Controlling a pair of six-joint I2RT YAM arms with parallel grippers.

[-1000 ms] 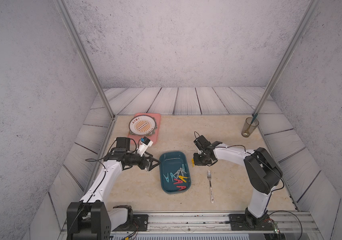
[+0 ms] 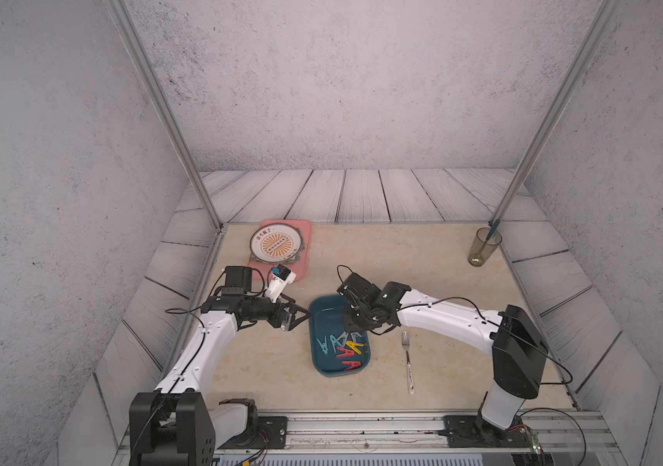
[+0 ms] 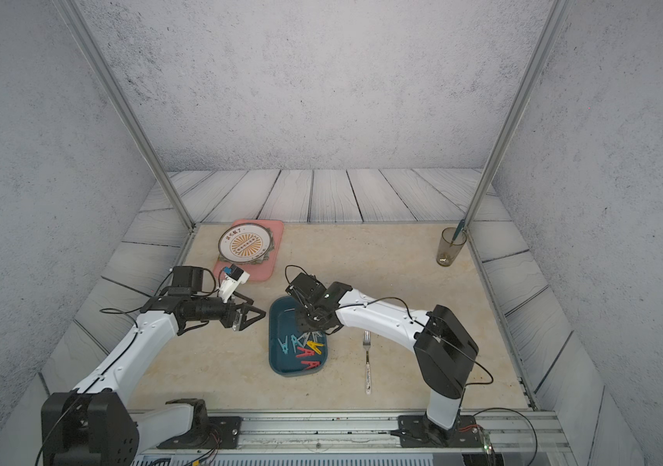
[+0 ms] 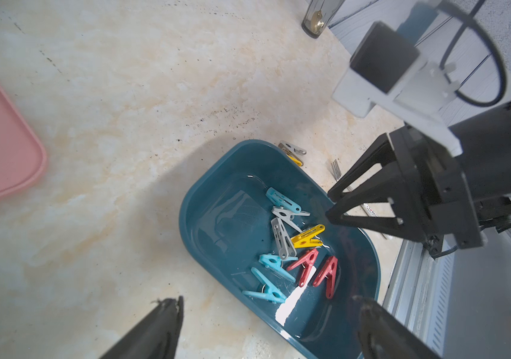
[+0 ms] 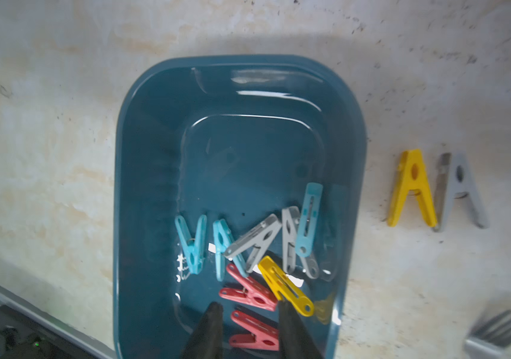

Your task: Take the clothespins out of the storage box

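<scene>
The dark teal storage box (image 5: 249, 149) stands in the middle of the table with several clothespins in it: blue (image 5: 191, 245), grey (image 5: 255, 242), yellow (image 5: 285, 286) and red (image 5: 254, 332). On the table just right of the box lie a yellow clothespin (image 5: 412, 185) and a grey one (image 5: 460, 188), side by side. Above the box hangs my right gripper, its fingers apart and the clothespins below them untouched as far as shows. My left gripper (image 2: 304, 313) stands open at the box's left side, with nothing between its fingers.
A fork (image 2: 408, 361) lies right of the box. Behind on the left, a plate (image 2: 276, 243) rests on a pink tray (image 2: 305, 230). A glass (image 2: 485, 247) stands at the far right. The back middle of the table is clear.
My right gripper has moved left, from beside the yellow clothespin on the table to over the box. The left arm is where it was.
</scene>
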